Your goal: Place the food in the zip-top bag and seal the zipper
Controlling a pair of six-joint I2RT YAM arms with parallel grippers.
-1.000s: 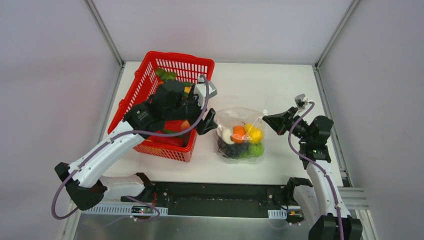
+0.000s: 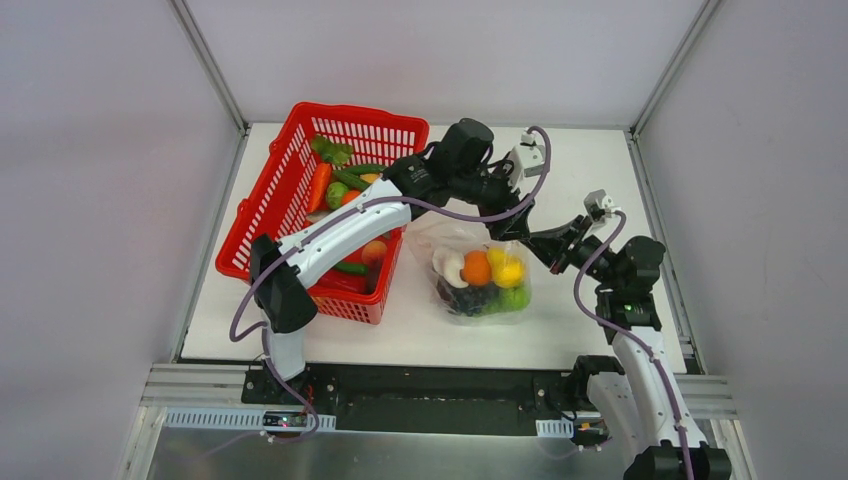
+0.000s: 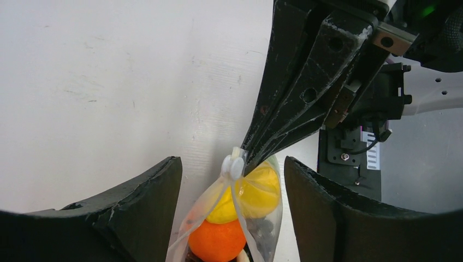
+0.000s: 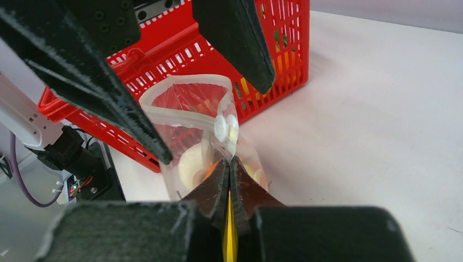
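The clear zip bag (image 2: pixel 450 300) holds orange (image 2: pixel 476 268), yellow, white, green and dark food on the table. Its white zipper slider (image 3: pixel 235 165) is at the top corner. My right gripper is shut at the bag's corner just below the slider, pinching the thin film there. My left gripper is part open around that corner, its two fingers either side of the slider with a gap to it; in the right wrist view they hang above the bag.
A red basket (image 2: pixel 250 230) of produce stands left of the bag, under the left arm. The table (image 2: pixel 560 170) is clear behind the bag.
My left arm has swung right from over the basket to the bag's top corner beside the right gripper. The right arm has barely moved.
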